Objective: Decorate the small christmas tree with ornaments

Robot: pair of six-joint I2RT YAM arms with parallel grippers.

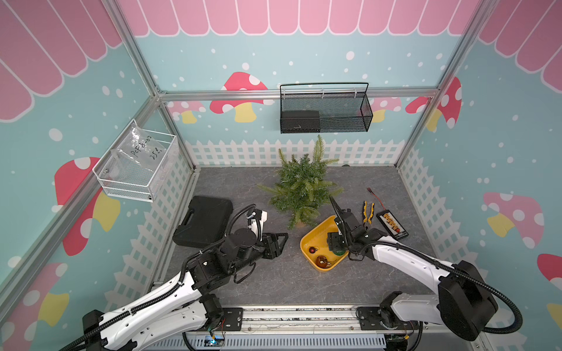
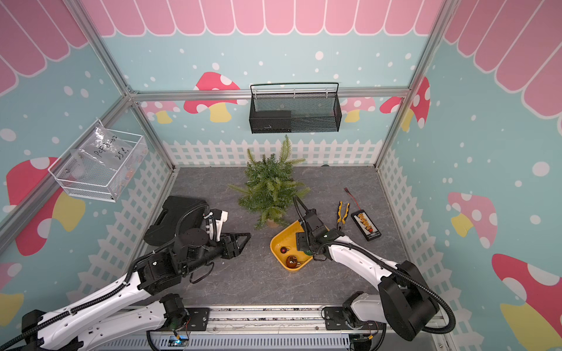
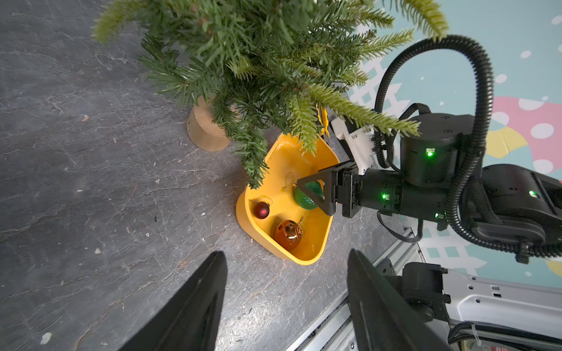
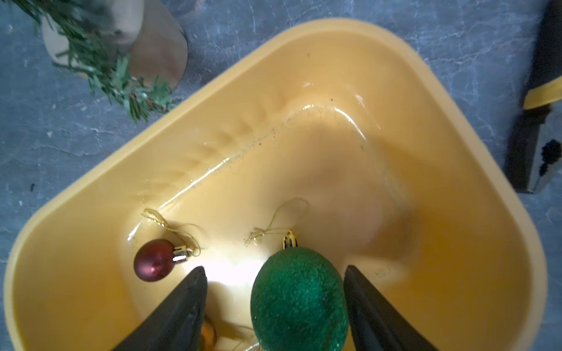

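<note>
A small fir tree (image 1: 301,184) stands on a wooden base (image 3: 207,131) at mid-table. Before it, a yellow tray (image 3: 251,228) holds a green glitter ornament (image 4: 298,295), a dark red bauble (image 4: 152,259) and a copper bauble (image 3: 288,234), with gold strings. My right gripper is down in the tray with its fingers on either side of the green ornament, not closed on it. My left gripper (image 1: 279,245) hangs over the table left of the tray, its fingers apart with nothing between them in the left wrist view.
A black case (image 1: 202,219) lies at the left, pliers (image 1: 368,213) and a screwdriver set (image 1: 392,224) at the right. A black basket (image 1: 339,120) and a white basket (image 1: 131,181) hang on the walls. Grey table is clear in front of the left gripper.
</note>
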